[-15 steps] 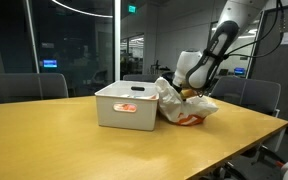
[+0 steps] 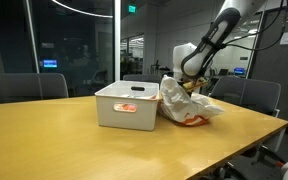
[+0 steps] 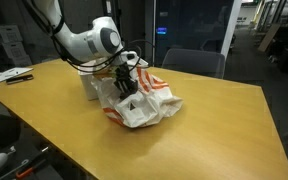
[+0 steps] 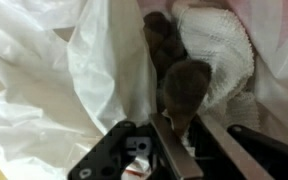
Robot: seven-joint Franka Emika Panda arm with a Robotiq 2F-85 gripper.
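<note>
A crumpled white plastic bag (image 2: 189, 103) with reddish print lies on the table beside the white box. Inside the bag, my gripper is shut on a dark brown fuzzy item (image 4: 187, 84). Another dark brown piece (image 4: 162, 42) and a white knitted cloth (image 4: 216, 42) lie close by in the wrist view. In exterior view 2 the bag (image 3: 144, 102) spreads out in front of the arm, and its folds hide much of the gripper.
The white box (image 2: 127, 108), open at the top, stands left of the bag with some orange-red contents. The wooden table (image 2: 44, 130) is clear to its left. Several dark chairs (image 2: 249, 95) line the table's far side.
My arm has risen slightly over the last second. The bag's folds have shifted a little around the gripper; the box has stayed put.
</note>
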